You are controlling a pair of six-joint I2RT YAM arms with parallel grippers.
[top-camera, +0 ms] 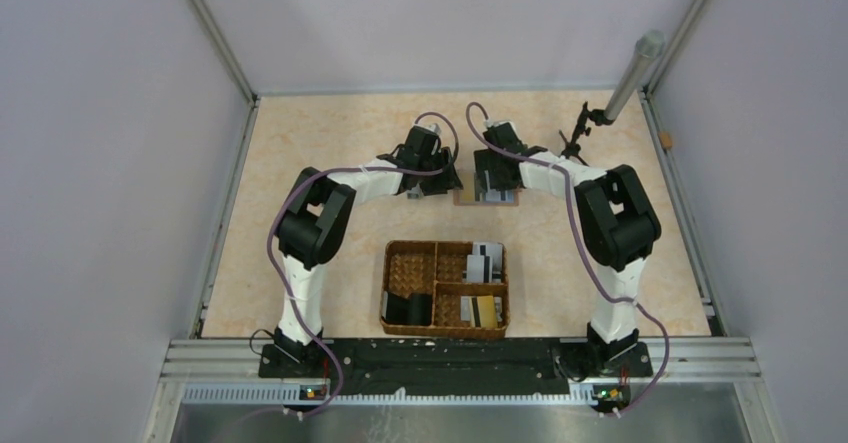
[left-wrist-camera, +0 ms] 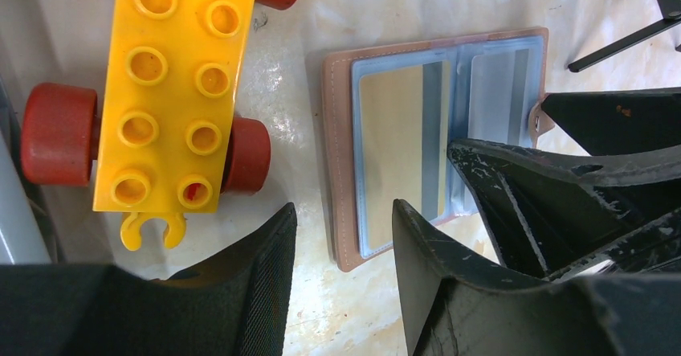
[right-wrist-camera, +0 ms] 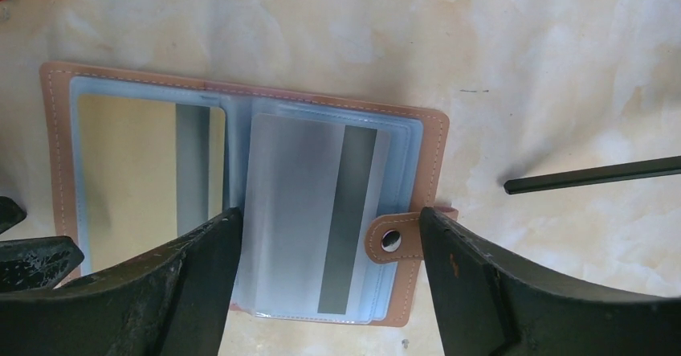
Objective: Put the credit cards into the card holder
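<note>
The card holder lies unfolded on the table, brown with stitched edges and clear bluish pockets. Its left pocket carries a gold card with a grey stripe; in the right one lies a silver card. My right gripper is open over the silver side, its right finger close to the snap strap. To the left of the holder, my left gripper stands open, nothing between its fingers, its right fingertip overlapping the gold pocket in view. More cards lie in the wicker basket.
A yellow toy brick car with red wheels is beside the left gripper. The divided wicker basket stands nearer the front. A black stand is behind the right arm. The two grippers are close together.
</note>
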